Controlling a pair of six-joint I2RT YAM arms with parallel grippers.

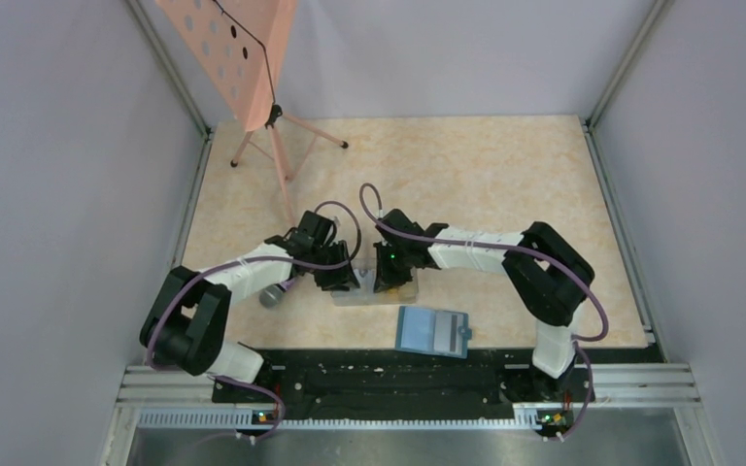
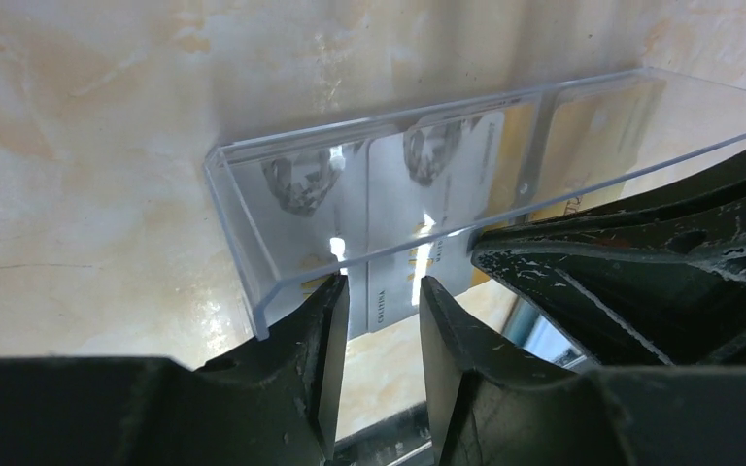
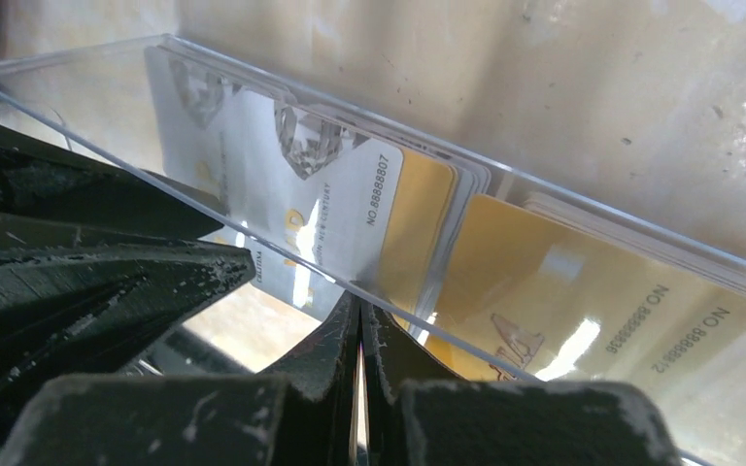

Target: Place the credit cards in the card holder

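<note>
A clear card holder [image 1: 352, 299] lies under both grippers. Silver cards [image 2: 432, 165] stand in its left half, a gold card [image 3: 544, 282] and others like it in its right half. At the near wall of the holder, my left gripper is part open; only card faces show behind the gap. My right gripper has its fingers pressed together at the holder's middle, with no card visible between them. In the top view, the left gripper [image 1: 343, 284] and right gripper [image 1: 380, 289] stand close side by side, covering part of the holder.
A blue-and-grey flat case [image 1: 432, 331] lies right of the holder, near the table's front edge. A grey-and-purple object [image 1: 272, 294] sits beneath the left arm. A pink tripod stand [image 1: 282, 146] occupies the back left. The back right table is clear.
</note>
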